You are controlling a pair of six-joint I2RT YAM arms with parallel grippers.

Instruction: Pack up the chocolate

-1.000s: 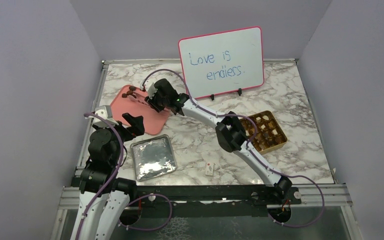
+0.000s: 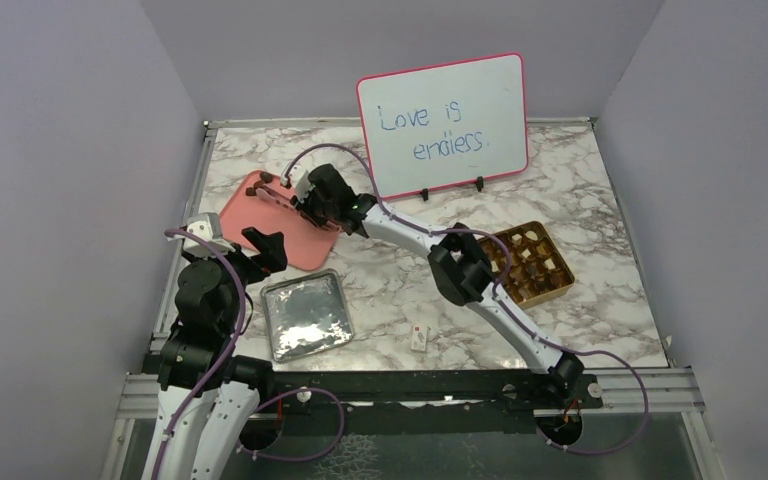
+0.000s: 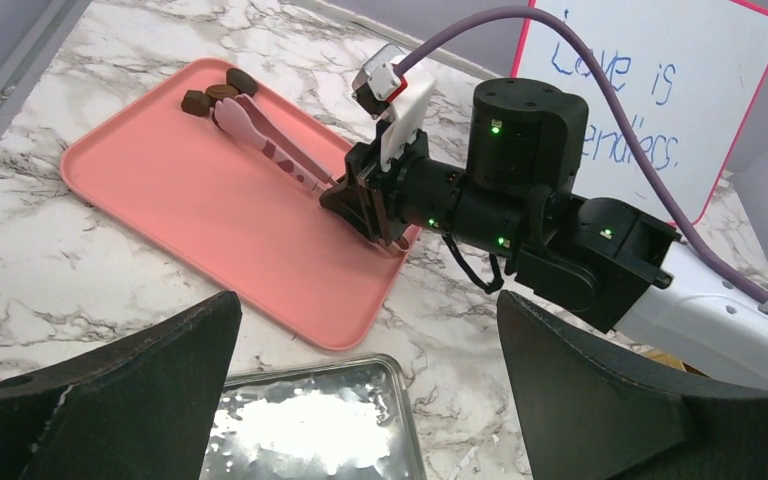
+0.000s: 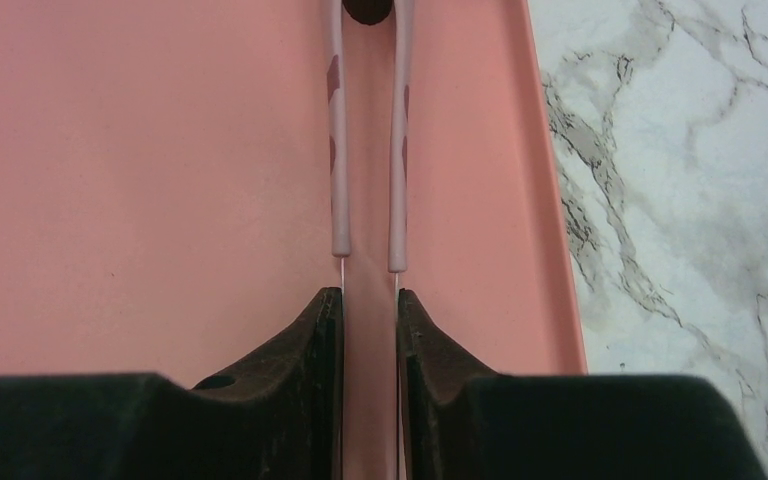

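Observation:
A pink tray at the back left holds several dark chocolates near its far end. My right gripper is low over that tray, shut on pink tongs, whose two tips lie around one dark chocolate at the top of the right wrist view. My left gripper stands open above the table, left of and in front of the right one, nothing between its fingers. A gold box of compartments with chocolates sits at the right, partly behind the right arm.
A metal tray lies at the front, near the left gripper. A whiteboard with writing stands at the back. A small white card lies at the front middle. The table's right side is mostly clear.
My right gripper and arm have shifted very slightly at the pink tray over the last second. The left arm is nearly still.

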